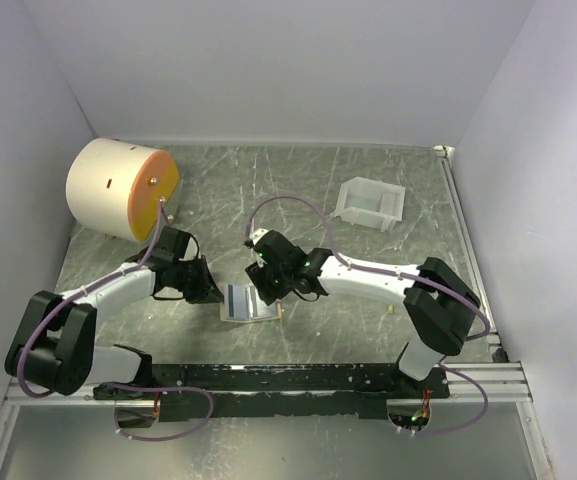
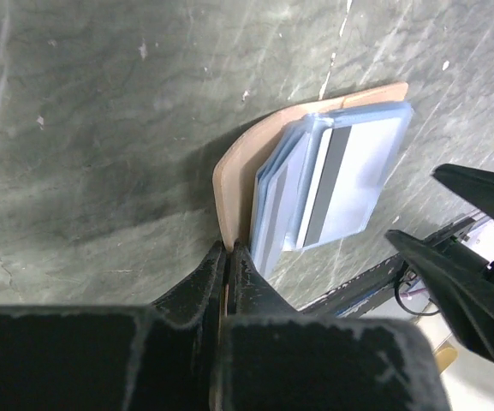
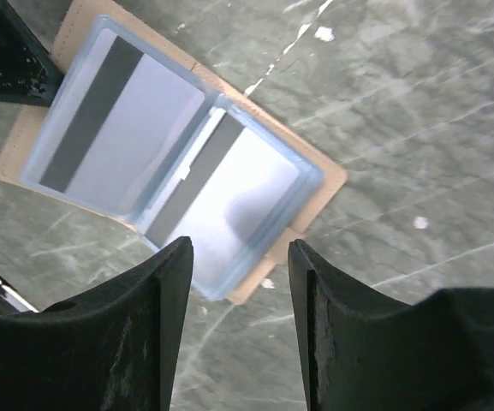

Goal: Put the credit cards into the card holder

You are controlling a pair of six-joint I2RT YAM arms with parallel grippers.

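Observation:
The card holder [image 3: 229, 205] lies spread open on the table, tan-edged with clear bluish sleeves. Each half shows a white card with a dark stripe, the left card [image 3: 114, 120] and the right card [image 3: 229, 201]. My left gripper is shut on the holder's tan cover edge, and that side is lifted a little in the left wrist view. Over the holder's right half, my right gripper stands open with nothing between its fingers. In the top view both arms partly hide the holder [image 1: 251, 303].
A white and orange drum lies on its side at the back left. A clear plastic box [image 1: 370, 203] sits at the back right. A small yellow piece [image 1: 390, 309] lies right of the holder. The middle back of the table is clear.

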